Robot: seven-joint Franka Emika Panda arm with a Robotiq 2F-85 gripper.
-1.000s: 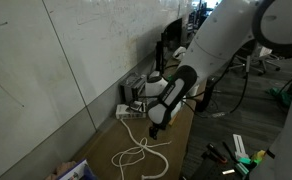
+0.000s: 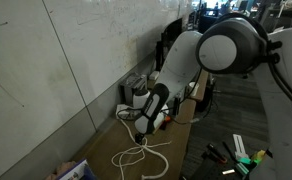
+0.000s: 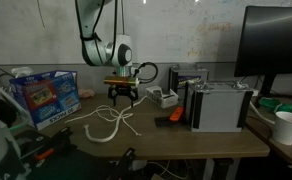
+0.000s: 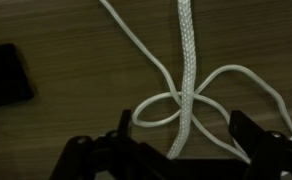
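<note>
A thick white braided rope (image 4: 189,60) runs down the wrist view, crossed by a thinner white cord (image 4: 151,57) that loops around it. Both lie on the brown wooden table. My gripper is open above them; the thick rope passes through the view between its fingers. Whether the fingertips touch the table cannot be told. From the side, the gripper (image 3: 123,85) hangs over the rope (image 3: 108,132), with a gap visible below it.
A dark flat object (image 4: 6,75) lies left of the rope. A blue box (image 3: 48,92) stands at the left. Grey-and-black boxed equipment (image 3: 218,105), a red-black tool (image 3: 171,119), a white cup (image 3: 287,127) and a monitor (image 3: 270,42) occupy the right.
In exterior view 1 the arm has moved left and toward the rope on the table, bringing the gripper over the tangled part. The rope appears to lie as before.
</note>
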